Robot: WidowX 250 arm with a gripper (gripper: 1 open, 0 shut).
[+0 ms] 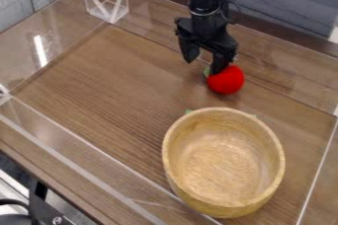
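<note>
My black gripper (208, 43) hangs at the upper middle of the table (79, 101), its fingers open and low beside a red round object (226, 81) with a small green stem at its upper left. The red object sits just below and right of the fingers. Whether a finger touches it I cannot tell.
A large pale wooden bowl (223, 165) fills the lower right. A small clear V-shaped piece (103, 5) stands at the upper left. The left and middle of the table are clear.
</note>
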